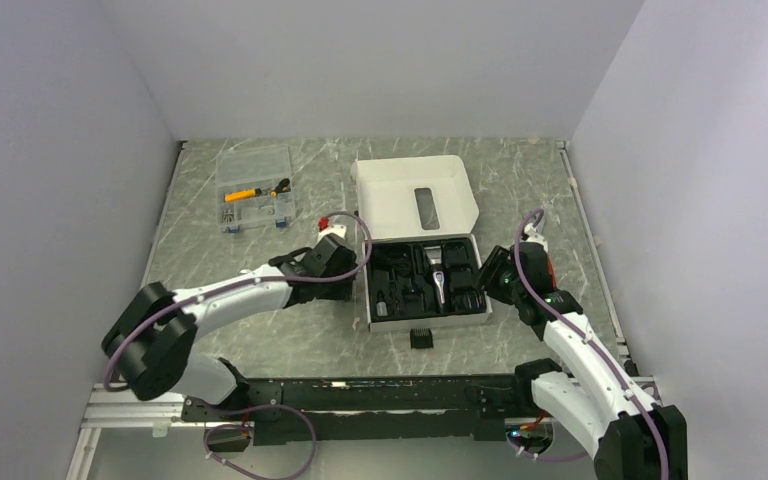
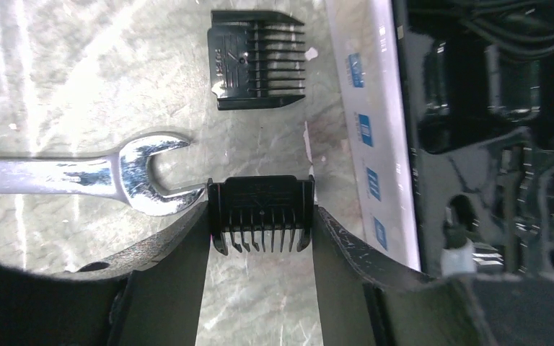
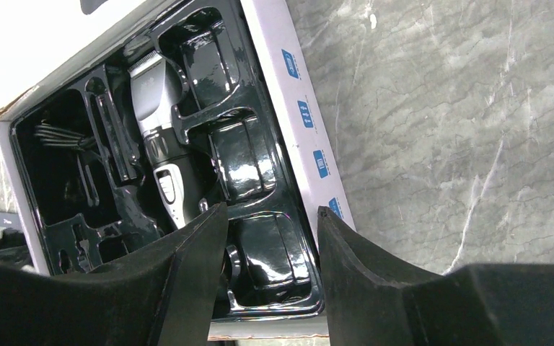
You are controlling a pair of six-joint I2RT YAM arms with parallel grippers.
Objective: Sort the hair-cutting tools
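My left gripper is shut on a small black guide comb [image 2: 261, 190], teeth facing the near side, raised off the table. A second black comb [image 2: 256, 60] lies beyond it, left of the box. Another black comb [image 1: 421, 339] sits in front of the box. The open white box [image 1: 430, 322] has a black tray [image 3: 249, 162] holding a silver-and-black clipper [image 3: 160, 137] in its long slot. Several tray compartments on the right look empty. At the box's right side my right gripper stands open above the tray corner and wall. From above, the left arm hides the held comb.
A steel wrench [image 2: 101, 175] lies left of the held comb. The box lid [image 1: 390, 200] stands opened behind. At the back left is a clear organizer case [image 1: 252, 160] with small tools. The front left of the table is bare.
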